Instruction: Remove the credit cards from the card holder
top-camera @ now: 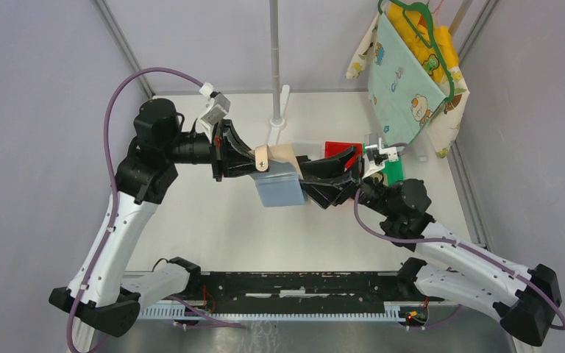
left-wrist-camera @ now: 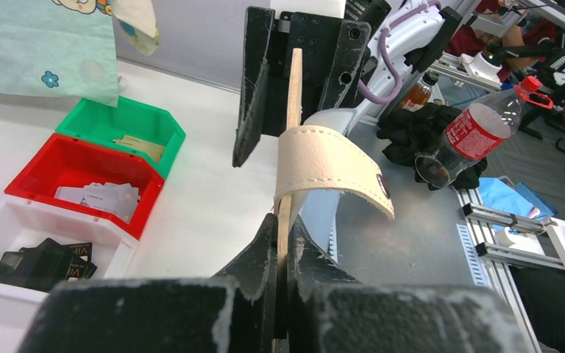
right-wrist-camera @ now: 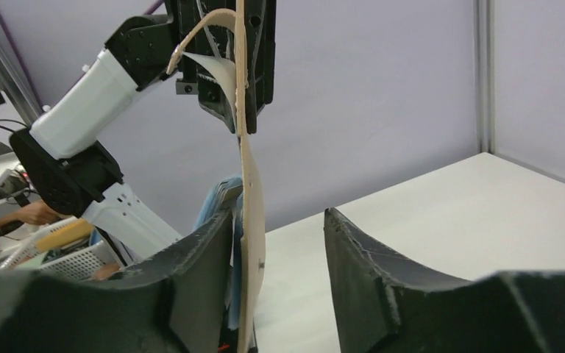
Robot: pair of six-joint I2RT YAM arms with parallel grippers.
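The card holder (top-camera: 279, 187), pale leather with a bluish sleeve, is held in the air by my left gripper (top-camera: 244, 158), which is shut on its edge; in the left wrist view its strap (left-wrist-camera: 327, 162) curls outward. My right gripper (top-camera: 316, 184) stands open at the holder's right side; in the right wrist view the holder (right-wrist-camera: 250, 235) lies between its spread fingers, nearer one of them. Whether cards are inside the holder is hard to tell.
Behind lie a white box (left-wrist-camera: 4, 228) with black cards, a red box (left-wrist-camera: 40, 169) with white cards and a green box (left-wrist-camera: 88, 121). Cloths on hangers (top-camera: 404, 73) hang at back right. The table's left part is clear.
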